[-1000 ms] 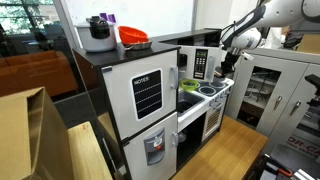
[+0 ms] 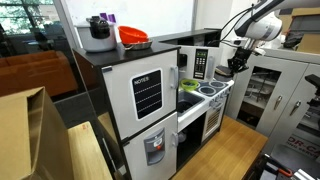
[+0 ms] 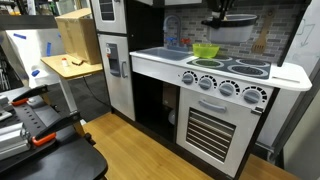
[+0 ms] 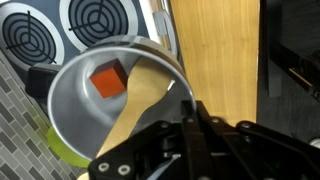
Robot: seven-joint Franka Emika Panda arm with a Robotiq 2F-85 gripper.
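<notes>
A grey pot (image 4: pixel 85 110) fills the middle of the wrist view, with a wooden spoon (image 4: pixel 135 105) and an orange-red block (image 4: pixel 109 78) inside. At the pot's near rim, my gripper is shut on its wall. The second exterior view has the pot (image 3: pixel 236 28) raised over the stove (image 3: pixel 237 67), the dark gripper (image 3: pixel 225 18) against its upper left. From the first exterior view, the gripper (image 2: pixel 238 65) appears small at the far end of the counter; the pot's details are hard to make out there.
A green bowl (image 3: pixel 205 50) stands by the sink (image 3: pixel 163 54), left of the burners. The tall toy fridge (image 2: pixel 147 100) carries a pot (image 2: pixel 98 36) and a red bowl (image 2: pixel 134 35) on top. Wooden floor (image 3: pixel 150 150) lies open before the oven.
In the first exterior view, the arm has shifted rightward over the last second, and its gripper has moved toward the stove's right end.
</notes>
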